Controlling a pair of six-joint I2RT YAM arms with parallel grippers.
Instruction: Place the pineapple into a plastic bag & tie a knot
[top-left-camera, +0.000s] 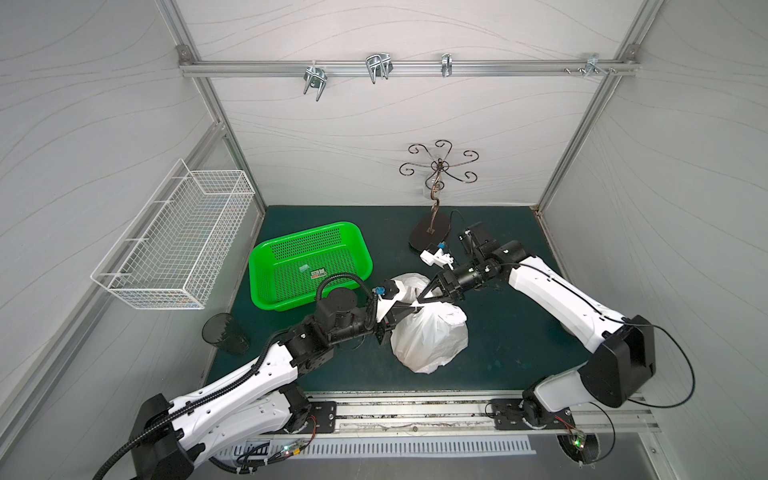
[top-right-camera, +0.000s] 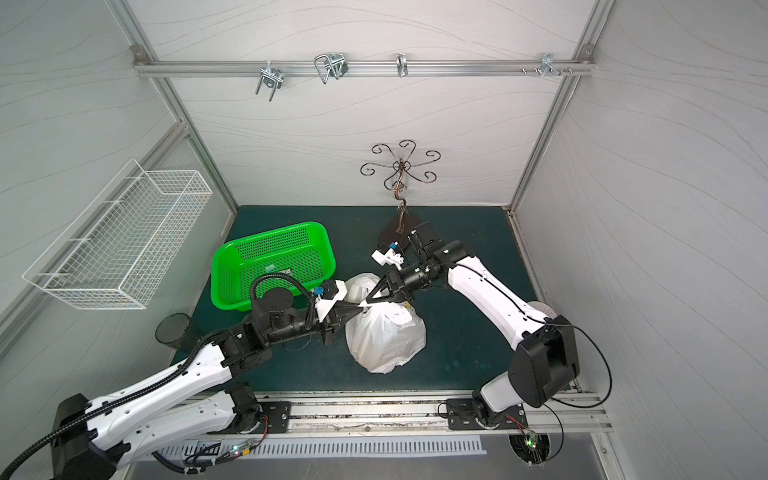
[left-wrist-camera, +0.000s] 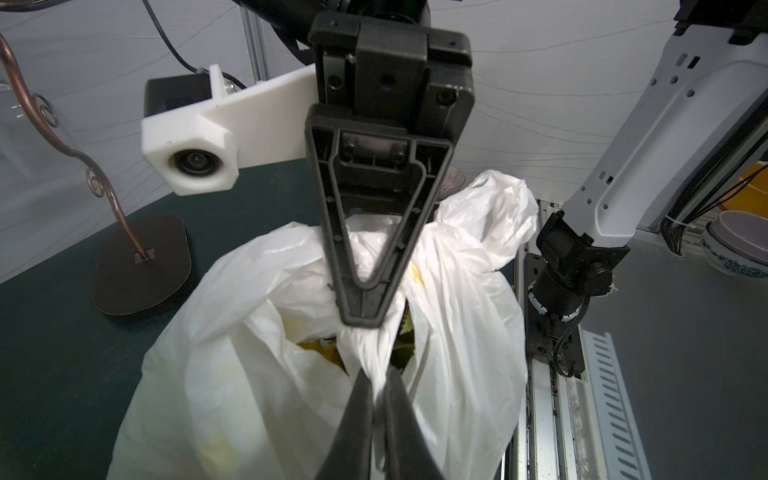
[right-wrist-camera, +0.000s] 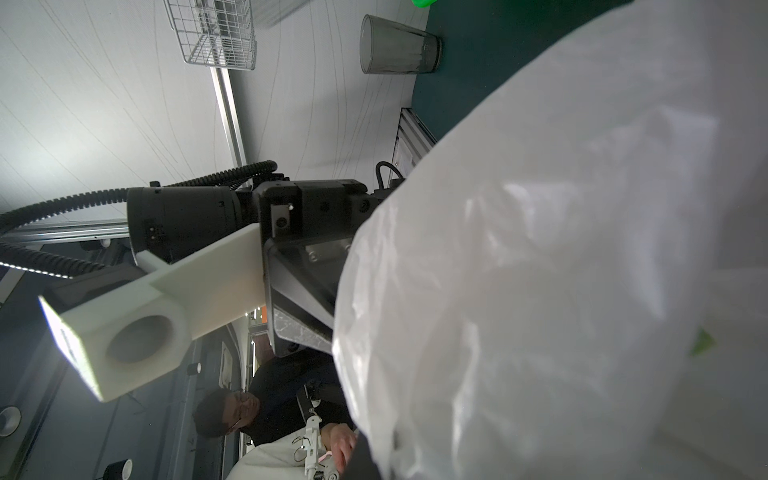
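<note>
The white plastic bag (top-left-camera: 429, 340) stands on the table with its top gathered. Through gaps in it, the left wrist view shows yellow and green parts of the pineapple (left-wrist-camera: 323, 350); most of it is hidden. My right gripper is shut at the bag's mouth, a twisted strand of thin plastic running from its tip. That strand reaches down between the fingers of my left gripper, which stand close on either side. Whether they pinch it, I cannot tell. Bag plastic covers the right gripper's tips in the right wrist view.
A green basket (top-left-camera: 257, 276) lies behind and left of the bag. The metal stand (top-left-camera: 429, 232) rises at the back, near my right arm. A dark glass (top-left-camera: 226, 332) is at the left edge. Table to the right is clear except for a bowl at the right edge, partly hidden by my right arm.
</note>
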